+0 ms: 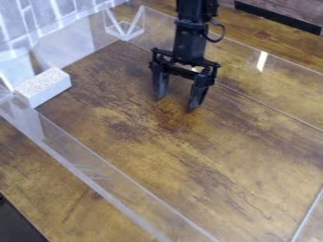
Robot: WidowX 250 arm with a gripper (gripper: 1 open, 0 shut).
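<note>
A black robot gripper (179, 87) hangs from above at the upper middle of the camera view, low over the brown wooden surface (177, 165). Its two fingers stand apart, so it is open, and I see nothing between them. Whether the fingertips touch the wood is hard to tell.
A white speckled block (43, 87) lies at the left, by clear plastic walls that border the work area on several sides. The middle and front of the wooden surface are bare.
</note>
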